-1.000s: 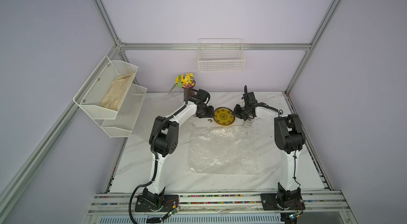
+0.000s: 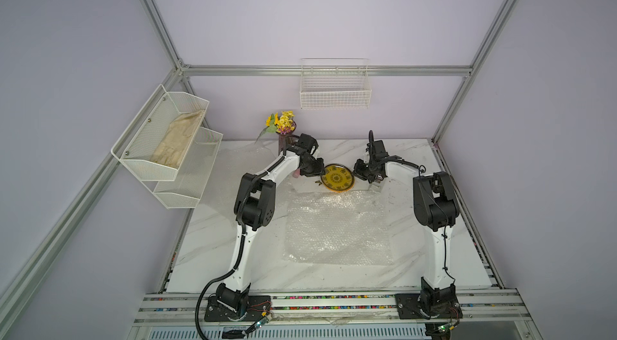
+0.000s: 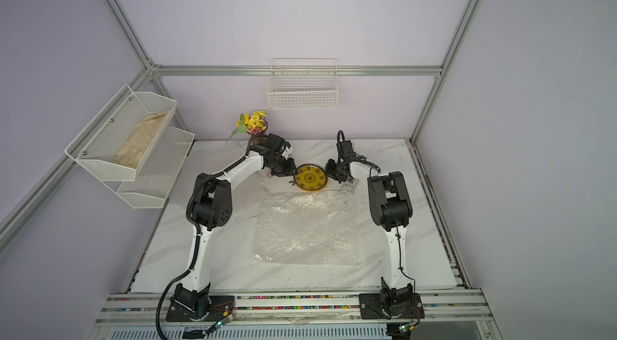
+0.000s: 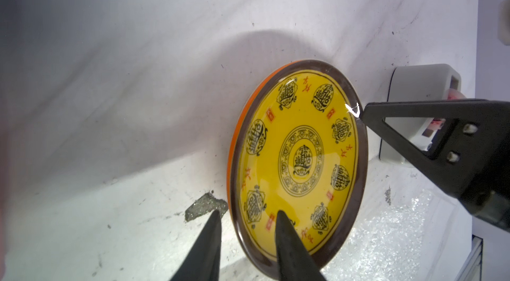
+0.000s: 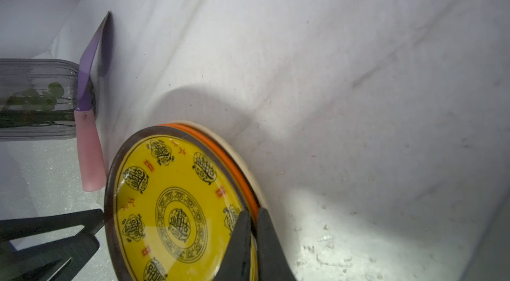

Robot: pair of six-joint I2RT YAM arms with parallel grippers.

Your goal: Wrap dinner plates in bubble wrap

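Note:
A yellow dinner plate point(image 2: 337, 177) with a dark rim rests on a stack; an orange edge point(image 5: 212, 145) and a paler edge show beneath it. My left gripper is part open at the plate's left rim, its fingers standing on either side of that edge. On the other side, the right gripper has its fingertips close together around the right rim; whether they press on it cannot be made out. Toward the front, the bubble wrap point(image 2: 337, 230) lies flat and empty.
A flower vase point(image 2: 286, 140) stands behind the left arm. A pink-handled knife point(image 5: 90, 145) lies left of the plates, and a small white box point(image 4: 417, 89) sits beyond their right side. Wall shelves point(image 2: 173, 147) hang at left. Bare table spreads at both sides.
Plates and the right gripper shifted slightly left over the last second. The left upper arm swung a little to the right. The bubble wrap stays put.

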